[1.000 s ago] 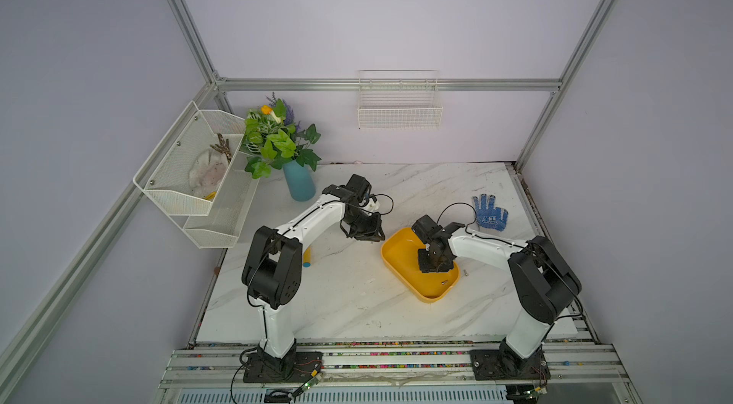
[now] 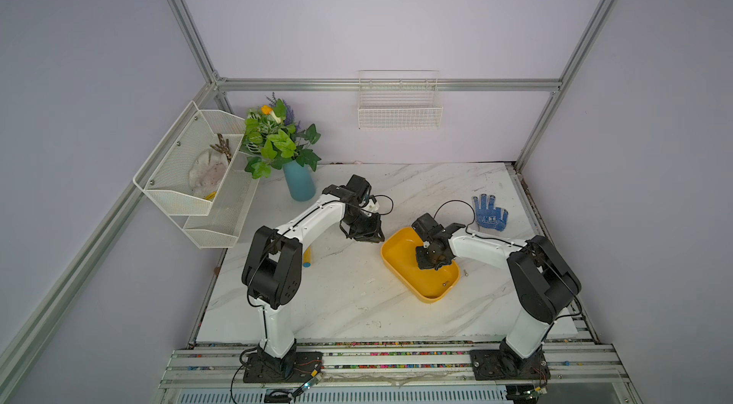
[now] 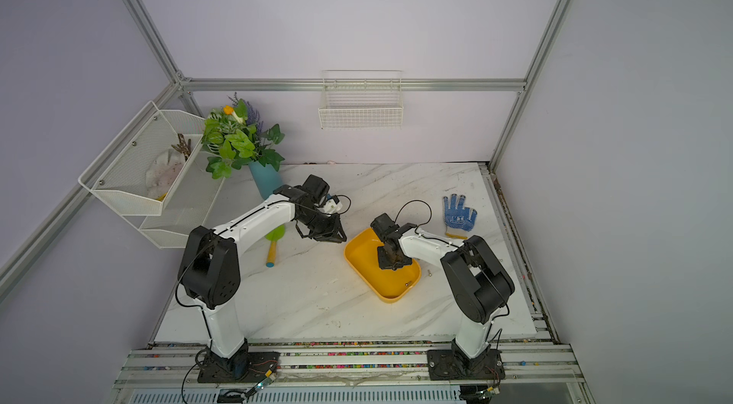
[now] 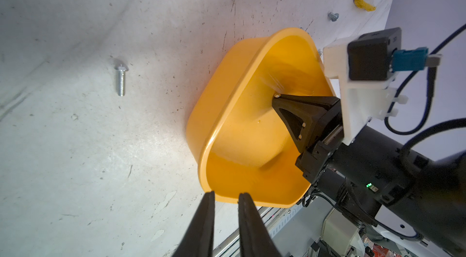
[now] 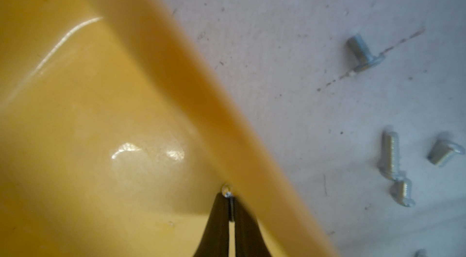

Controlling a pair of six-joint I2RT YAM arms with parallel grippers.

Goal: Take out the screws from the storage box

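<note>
The storage box, a yellow tray [image 4: 225, 111], sits on the table with my right gripper reaching down inside it. That gripper is shut on a screw [image 5: 226, 190]; its round head shows at the fingertips, right beside the blurred box wall in the right wrist view. From the left wrist view, the same tips are low in the tray at the screw. My left gripper stands open just outside the tray's back-left end, nothing between its fingers. The tray floor under the right gripper is partly hidden.
A loose screw [image 4: 121, 81] lies left of the tray. Several more, including a short screw [image 5: 364, 54], are scattered on its other side. A blue glove [image 2: 490, 213] and a vase [image 2: 298, 181] stand clear. Open table lies in front.
The left arm is still.
</note>
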